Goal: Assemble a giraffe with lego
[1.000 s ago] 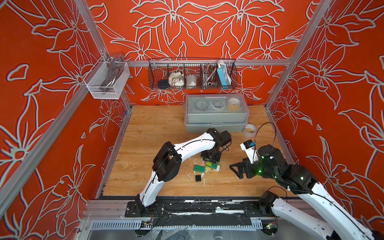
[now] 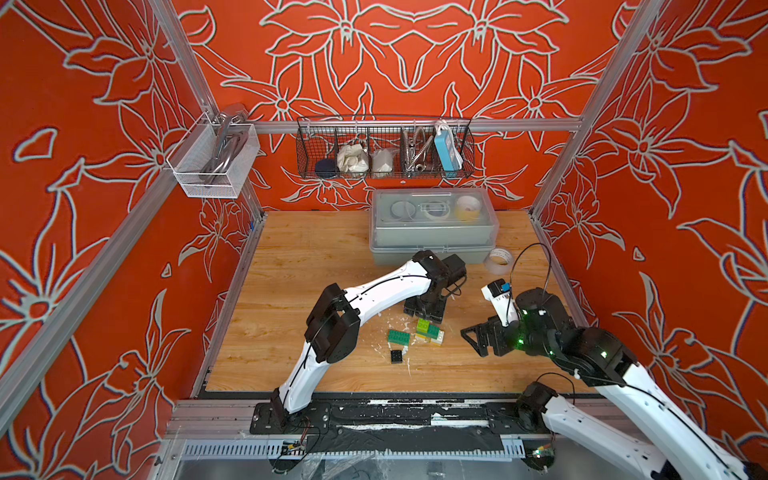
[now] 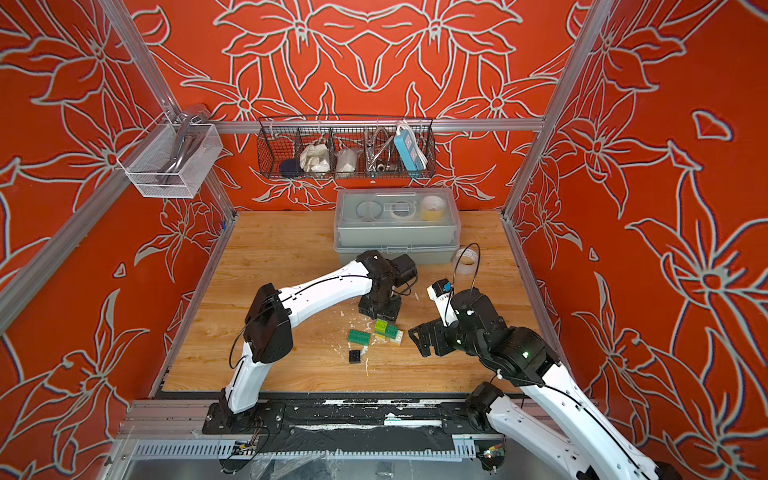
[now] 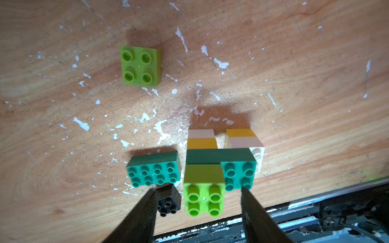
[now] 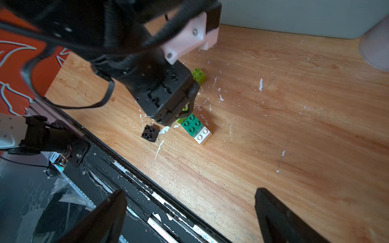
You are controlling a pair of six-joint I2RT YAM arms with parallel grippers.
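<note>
In the left wrist view, a built stack with a light green brick (image 4: 203,198) on a teal brick (image 4: 237,170), over white and yellow bricks (image 4: 247,143), stands below my left gripper, whose blurred fingers are apart on either side, nothing visibly held. A loose teal brick (image 4: 152,166) and a black brick (image 4: 168,200) lie beside the stack; a separate green brick (image 4: 139,64) lies apart. My right gripper hangs open with nothing between its fingers, right of the bricks.
A lidded plastic box (image 2: 432,232) stands at the back, with a tape roll (image 2: 498,261) at its right. The table (image 2: 296,264) is clear on the left. Wire baskets hang on the walls.
My left gripper has risen slightly, away from the brick stack, which shows more now. The right arm has barely moved.
</note>
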